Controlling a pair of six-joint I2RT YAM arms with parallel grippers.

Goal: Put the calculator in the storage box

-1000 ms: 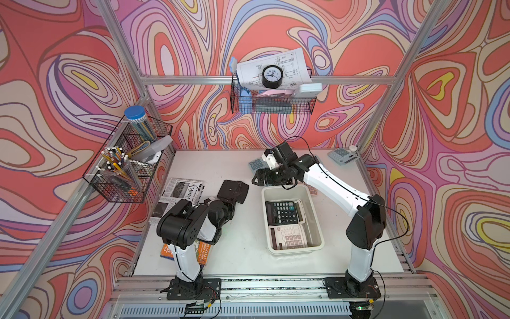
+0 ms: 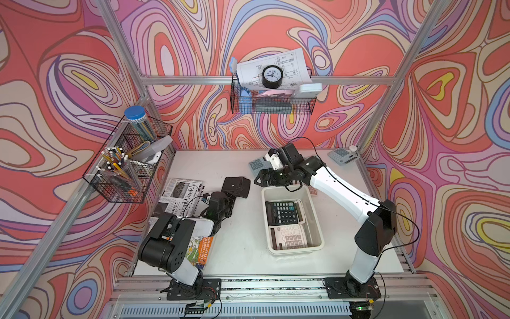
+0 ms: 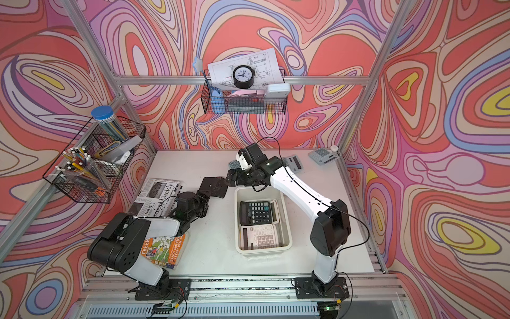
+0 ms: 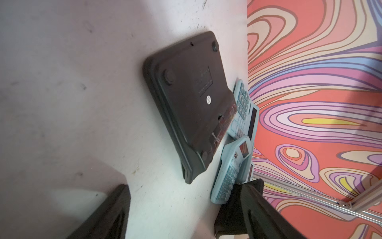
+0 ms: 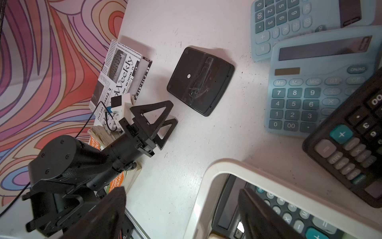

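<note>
A black calculator (image 4: 191, 99) lies face down on the table, left of the white storage box (image 2: 318, 234). My left gripper is open just in front of it, with nothing between its fingers. My right gripper (image 2: 263, 178) is open above the box's back left edge. The box holds a black calculator (image 2: 284, 212) and a pink one (image 2: 287, 236). Behind it lie light blue calculators (image 5: 306, 91) and another black calculator (image 5: 346, 147).
A newspaper (image 2: 175, 191) and an orange magazine (image 3: 162, 247) lie under the left arm. Wire baskets hang at the left (image 2: 127, 180) and back (image 2: 273, 106). The table's right side is mostly clear.
The face-down calculator has shifted slightly back and right since a second ago. My left arm has changed pose beside it, and the right arm has moved slightly right.
</note>
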